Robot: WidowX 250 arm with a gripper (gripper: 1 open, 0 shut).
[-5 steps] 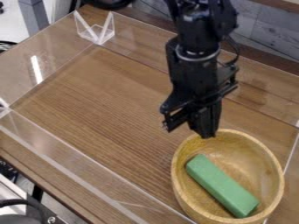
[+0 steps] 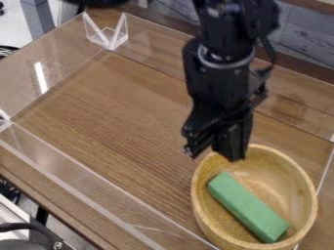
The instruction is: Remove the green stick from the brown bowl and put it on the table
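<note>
The green stick [image 2: 248,207] lies flat inside the brown bowl [image 2: 300,187], slanting from the bowl's upper left to its lower right. Just above and behind the bowl's far rim hangs my black gripper [image 2: 218,154]. Its two fingers point down, with no object visible between them and the stick clear of them in the bowl. The tips appear close to the rim, but whether they touch it cannot be told.
Bare wooden table [image 2: 117,127] spreads to the left of the bowl. A clear plastic holder [image 2: 107,31] stands at the far left. Dark cables [image 2: 26,232] lie beyond the table's lower left edge.
The gripper has shifted slightly, coming a little lower and nearer the camera. The green stick and the bowl have stayed where they were.
</note>
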